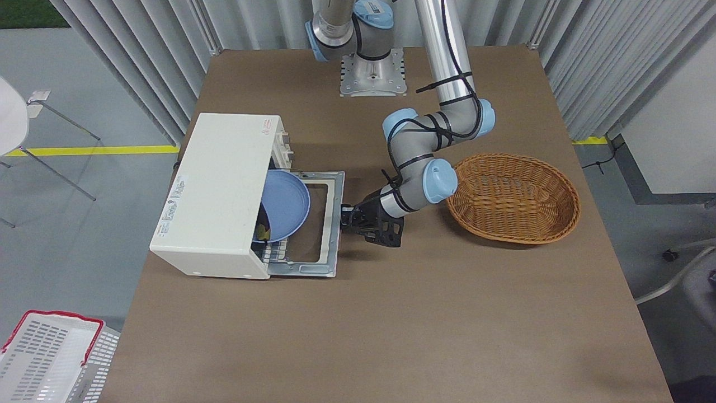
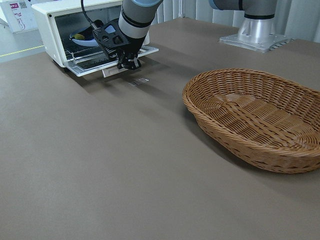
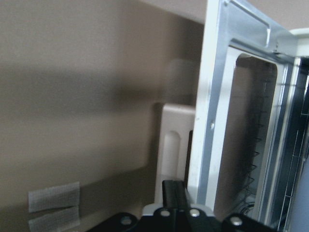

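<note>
A white toaster oven [image 1: 208, 188] lies on the left of the table, its door [image 1: 332, 228] lowered flat toward me. A blue plate [image 1: 282, 205] sits partly inside, with a small yellowish object behind it. My black gripper [image 1: 345, 218] is at the door's outer edge. In the wrist view the door handle [image 3: 171, 140] runs along that edge, and my fingertips [image 3: 174, 188] are close together at it. Whether the handle is between them is hidden.
An oval wicker basket [image 1: 513, 198] stands to the right of my arm. The front part of the table [image 1: 416, 322] is clear. The robot base stands at the back.
</note>
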